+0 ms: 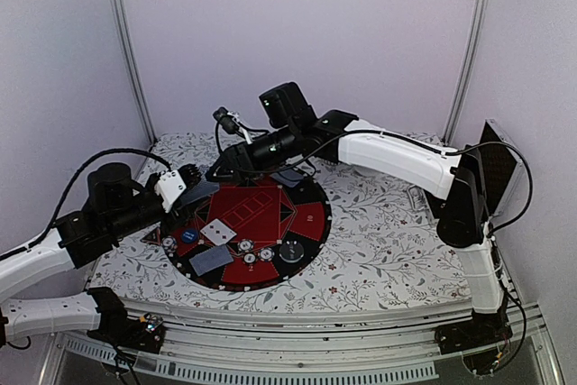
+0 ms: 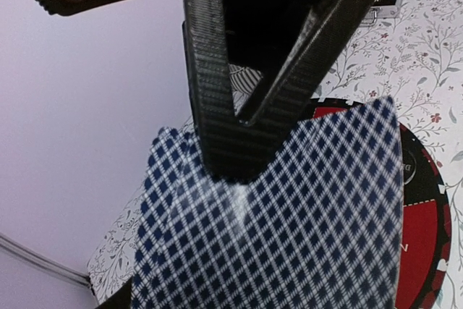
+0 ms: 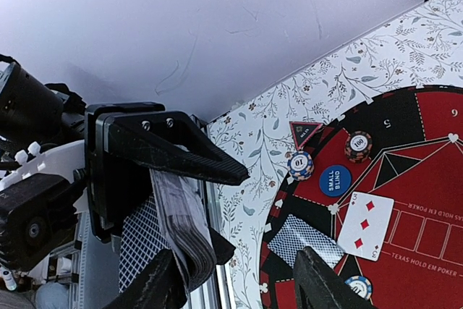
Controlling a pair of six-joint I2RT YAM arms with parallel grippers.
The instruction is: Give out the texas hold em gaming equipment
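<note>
My left gripper (image 1: 186,194) holds a deck of playing cards (image 2: 289,229) with a blue-and-white checked back, above the left side of the round poker mat (image 1: 317,209). One black finger (image 2: 242,157) presses on its back in the left wrist view. From the right wrist view, the deck's layered edge (image 3: 189,233) looks slightly bent. Close by, my right gripper has its fingers wide apart; the left one lies against or beside the deck's lower end. I cannot tell whether they touch.
On the mat lie a three of diamonds (image 3: 367,226), two face-down cards (image 3: 304,240), a blue small blind button (image 3: 335,180), a dealer button (image 1: 290,252) and several chips. An open case (image 1: 491,164) stands at right. The patterned table (image 1: 388,263) is clear front right.
</note>
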